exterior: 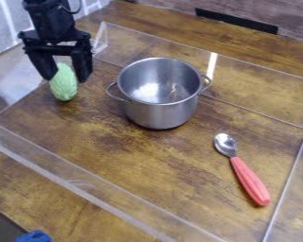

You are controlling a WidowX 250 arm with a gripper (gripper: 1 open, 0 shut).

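Note:
My black gripper [56, 59] is at the upper left, fingers pointing down and open, just above a pale green oblong object [64, 87] resting on the wooden table [129, 180]. A steel pot [159, 104] with two side handles stands right of it and looks empty. A spoon [248, 178] with a red handle lies at the lower right.
Clear plastic walls [211, 62] border the work area. A blue object [33, 236] sits at the bottom left edge. The lower middle of the table is free.

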